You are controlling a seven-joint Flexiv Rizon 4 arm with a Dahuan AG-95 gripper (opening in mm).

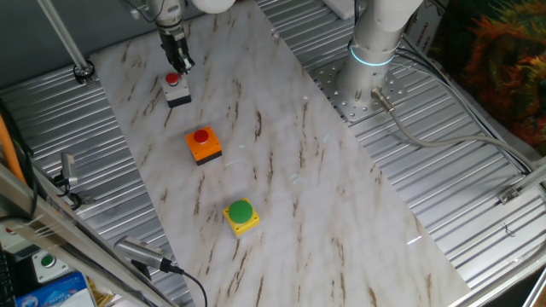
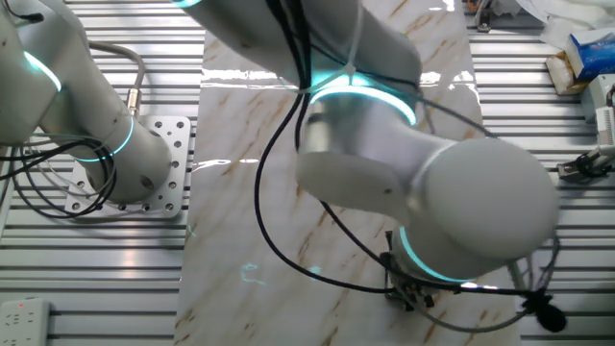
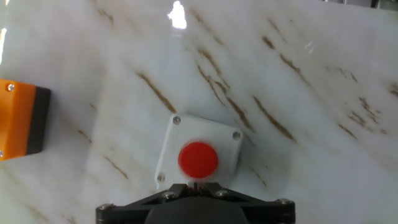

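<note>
A white box with a red push button (image 3: 198, 160) sits on the marbled board, just ahead of my fingertips in the wrist view. My gripper is shut, with nothing showing between its fingers, and its tips overlap the near edge of the box in that view. From exterior view 1, the gripper (image 1: 185, 67) points down close beside the red button (image 1: 173, 78); whether it touches the box cannot be told. An orange box with a red button (image 1: 201, 136) and a yellow box with a green button (image 1: 241, 211) stand farther along the board. In exterior view 2 my arm hides the buttons.
Bare marbled board (image 1: 316, 213) stretches to the right of the three boxes. The robot base (image 1: 363, 81) is bolted beside the board on slatted metal. A metal frame (image 1: 85, 247) and a dark cable lie along the left side.
</note>
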